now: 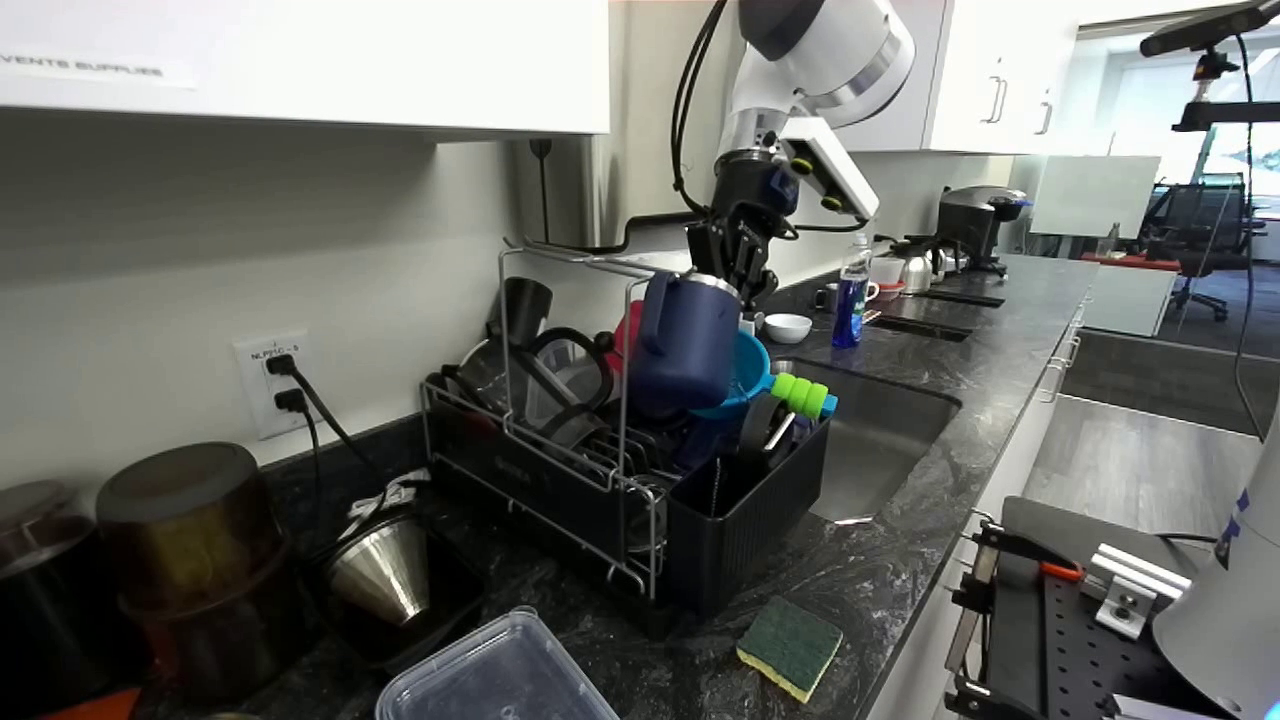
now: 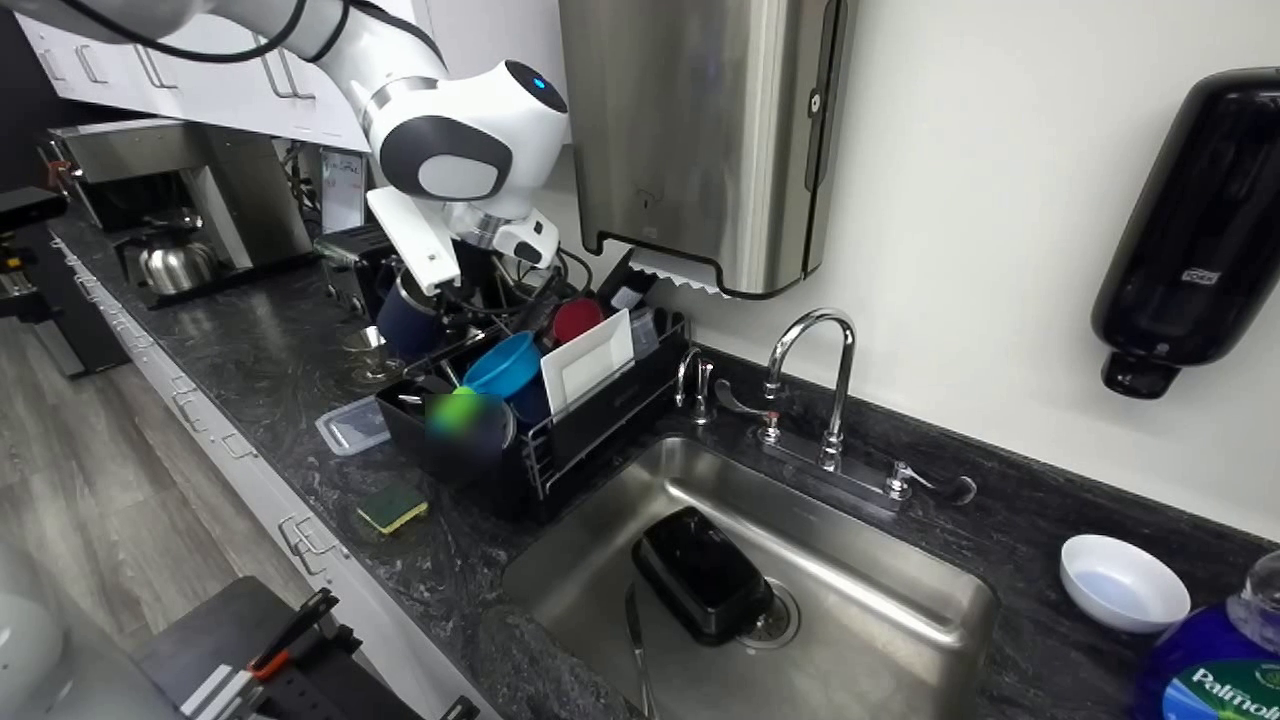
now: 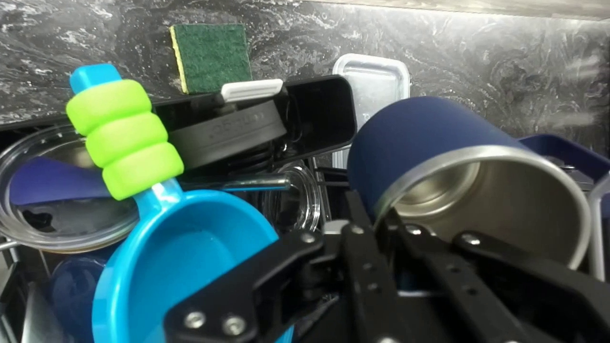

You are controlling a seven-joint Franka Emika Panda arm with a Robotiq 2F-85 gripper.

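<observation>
A dark blue mug [image 1: 686, 342] with a steel interior hangs tilted from my gripper above the black dish rack [image 1: 741, 528]. In the wrist view the mug [image 3: 434, 126] faces me with its mouth, its handle to the right. My gripper is shut on the mug's rim, one finger inside the mouth and the other against the outer wall. From the second exterior view the mug [image 2: 408, 319] is partly hidden behind my wrist.
Beside the mug is a blue strainer-like cup [image 3: 188, 246] with a green ribbed handle. A white plate [image 2: 588, 360] stands in the rack. The sink [image 2: 672, 480] holds a black container [image 2: 702, 574]. A sponge [image 1: 789, 648] and clear lid [image 1: 498, 678] lie on the counter.
</observation>
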